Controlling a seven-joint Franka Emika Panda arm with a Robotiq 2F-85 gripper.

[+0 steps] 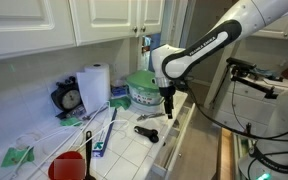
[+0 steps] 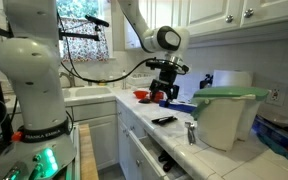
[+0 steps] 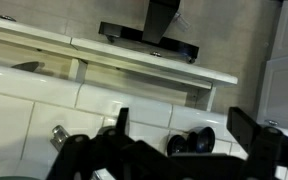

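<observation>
My gripper hangs above the counter near its front edge, its fingers apart and nothing between them. In the wrist view its dark fingers frame the bottom of the picture. Below it a white drawer stands partly pulled out, with a small metal knob on its front. On the tiles lies a black object, showing as dark rounded parts close to the right finger. A silver utensil rests to the left in that view.
A green-lidded container and a paper towel roll stand at the back. A red pan, a blue box and white cables occupy the counter's left part. On the floor beside the drawer stands a black object.
</observation>
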